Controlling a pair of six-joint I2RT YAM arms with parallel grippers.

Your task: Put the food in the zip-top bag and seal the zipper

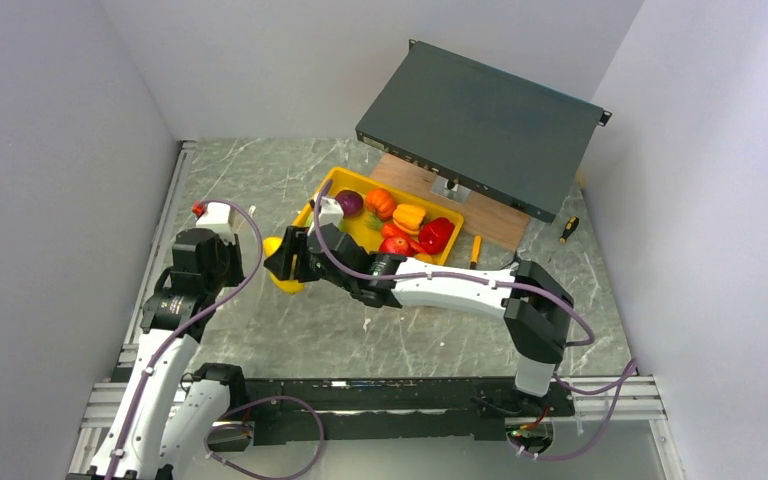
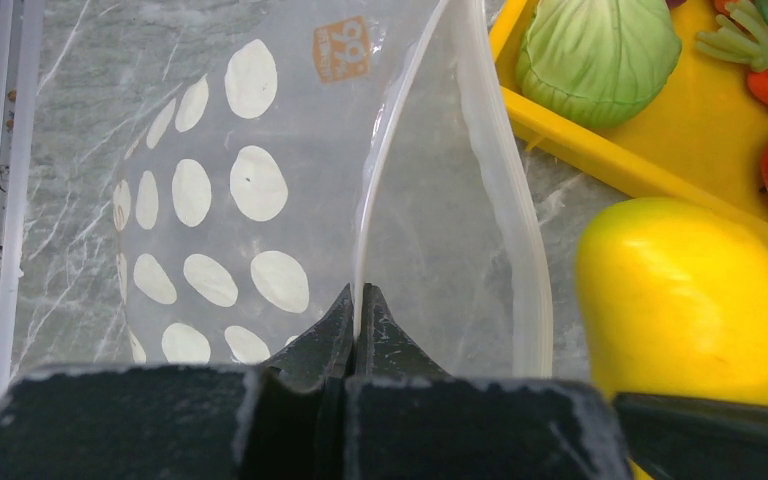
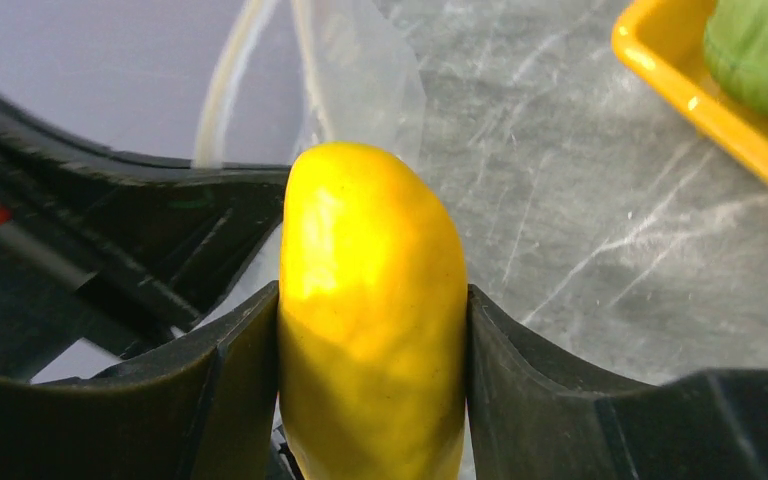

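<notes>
A clear zip top bag [image 2: 210,130] with white dots hangs from my left gripper, which is shut on one side of its rim. The bag's mouth gapes, its other edge bowed out to the right. Between the fingers of my right gripper is a big yellow food piece [image 3: 375,260], pressed from both sides. That yellow piece is outside the bag, just right of its mouth in the left wrist view. From the top, the piece shows at the right gripper's tip, with the bag mostly hidden by the left arm.
The yellow tray [image 1: 368,178] holds a cabbage [image 2: 600,60], a purple onion [image 1: 348,203], a red pepper [image 1: 436,234] and several other foods. A dark flat box [image 1: 485,125] overhangs the back right. The front counter is clear.
</notes>
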